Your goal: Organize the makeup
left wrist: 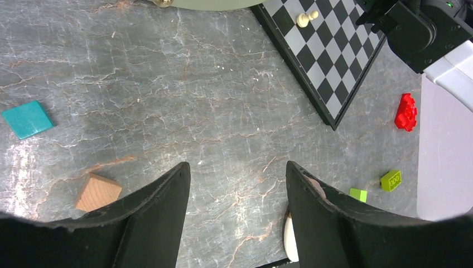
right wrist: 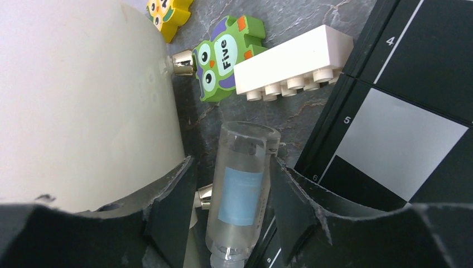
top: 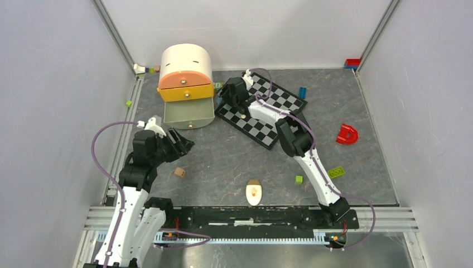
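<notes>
A clear bottle with a pale blue label (right wrist: 240, 195) lies between the chest and the board's edge in the right wrist view. My right gripper is partly open with its fingers on either side of the bottle. A gap shows on the left, and the right finger (right wrist: 285, 192) is close against it; I cannot tell whether they touch. In the top view the cream makeup chest (top: 185, 58) has its green bottom drawer (top: 177, 118) pulled out. The bottom drawer looks empty. My left gripper stands open over bare floor, holding nothing.
A checkered board (top: 237, 125) lies under the right arm, with a small cream pawn (left wrist: 303, 20) on it. Beside the bottle are a white brick (right wrist: 293, 58) and green owl block (right wrist: 230, 53). A wooden block (top: 179, 172) and computer mouse (top: 254, 194) lie toward the front.
</notes>
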